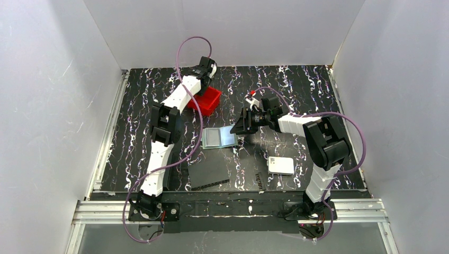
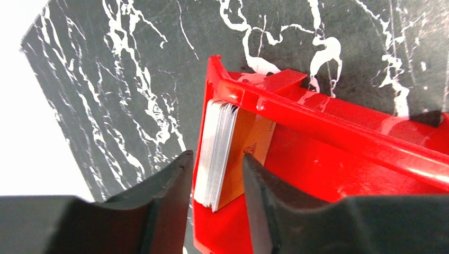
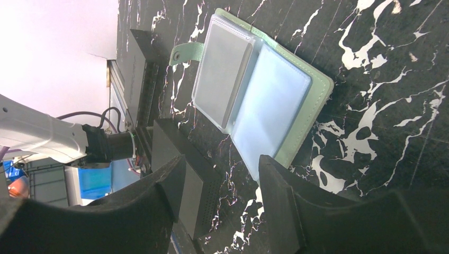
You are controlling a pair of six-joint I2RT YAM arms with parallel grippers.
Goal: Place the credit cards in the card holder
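A stack of cards (image 2: 216,153) stands on edge in one end of the red box (image 2: 328,153), white edges up, with an orange-brown card face (image 2: 249,153) on its inner side. My left gripper is part open over that end. In its wrist view the stack shows in the gap between the fingertips; whether they touch it I cannot tell. The card holder (image 3: 313,108) lies spread open on the table, pale green with clear and bluish pockets and a snap strap (image 3: 186,53). Near its right edge in the top view, my right gripper hangs open and empty.
A dark flat block (image 1: 208,174) lies in front of the holder, with a small dark strip (image 1: 260,181) beside it. A white box (image 1: 280,165) sits at front right. The table's back right is clear.
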